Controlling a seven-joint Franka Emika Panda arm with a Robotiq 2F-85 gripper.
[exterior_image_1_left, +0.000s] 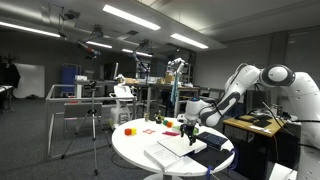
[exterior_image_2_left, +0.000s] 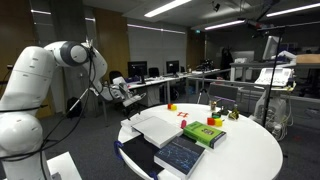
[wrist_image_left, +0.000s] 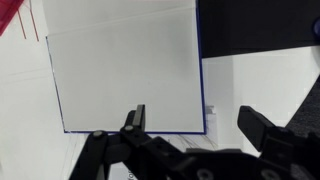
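Note:
My gripper is open in the wrist view, its two dark fingers wide apart with nothing between them. Below it lies a flat white board (wrist_image_left: 125, 75) with a blue edge, on the white table. Exterior view 1 has the arm reaching in from the right, with the gripper (exterior_image_1_left: 190, 134) low over the table near a white panel (exterior_image_1_left: 183, 145). From the other side, in exterior view 2, a white flat item (exterior_image_2_left: 157, 130) lies near the table's left edge. Beside it are a dark blue book (exterior_image_2_left: 180, 155) and a green book (exterior_image_2_left: 203, 135).
Small red and yellow items (exterior_image_1_left: 130, 131) stand elsewhere on the round white table (exterior_image_1_left: 130, 148). The wrist view shows a black surface (wrist_image_left: 260, 25) beside the board and a red thing (wrist_image_left: 8, 10) in the corner. The table's right part is clear in exterior view 2.

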